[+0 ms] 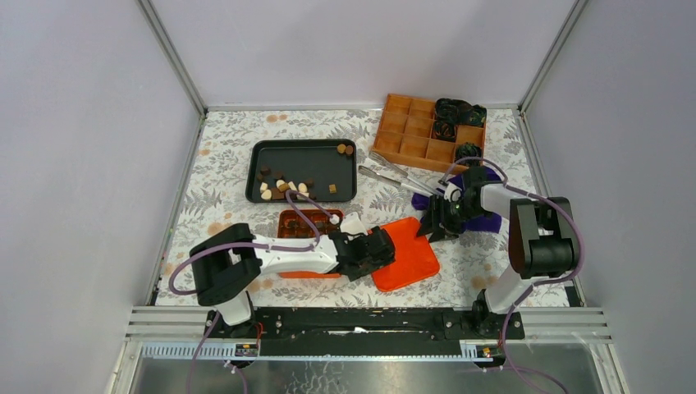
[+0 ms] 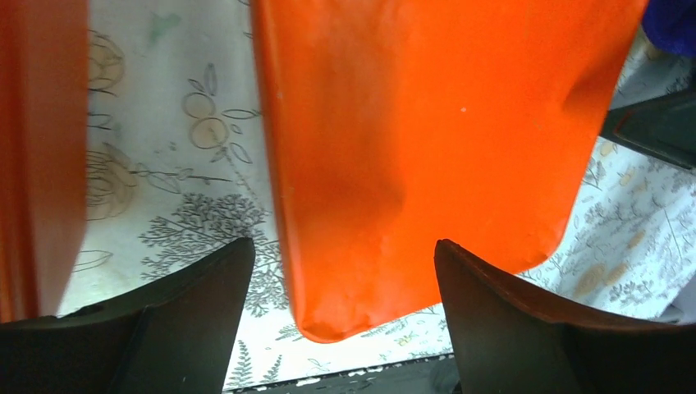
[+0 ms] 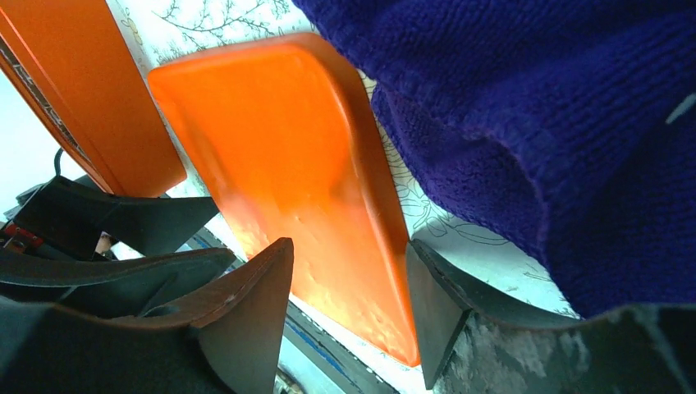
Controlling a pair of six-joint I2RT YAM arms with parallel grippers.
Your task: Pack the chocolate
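Observation:
An orange lid point(image 1: 407, 264) lies flat at front centre. My left gripper hangs over its left side, fingers apart, beside the orange chocolate box point(image 2: 45, 156), which is partly under the left arm in the top view. My right gripper is at the lid's right edge, part open, one fingertip at the rim; whether it grips is unclear. Assorted chocolates point(image 1: 280, 185) lie in the black tray point(image 1: 304, 156) behind the box.
A purple cloth point(image 3: 525, 98) lies right of the lid. Metal tongs point(image 1: 379, 176) lie behind it, below a wooden compartment box point(image 1: 393, 123) holding dark items. The back left table holds the black tray.

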